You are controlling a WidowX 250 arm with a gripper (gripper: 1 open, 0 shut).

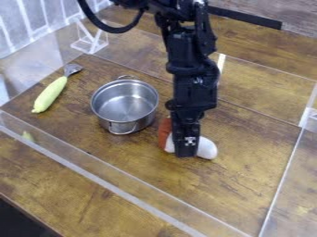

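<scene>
The black robot arm reaches down from the top centre of the camera view to its gripper (186,137), which is low over a white cylindrical object (199,149) with a red part (166,131) at its left end. The gripper covers part of that object; whether its fingers are around it or shut on it cannot be seen clearly. A steel pot (122,105) stands to the left of the gripper.
A yellow-green corn cob (50,93) and a fork (72,70) lie at the far left. The wooden table (235,194) is clear at the front and right. Transparent edges run along the left and right.
</scene>
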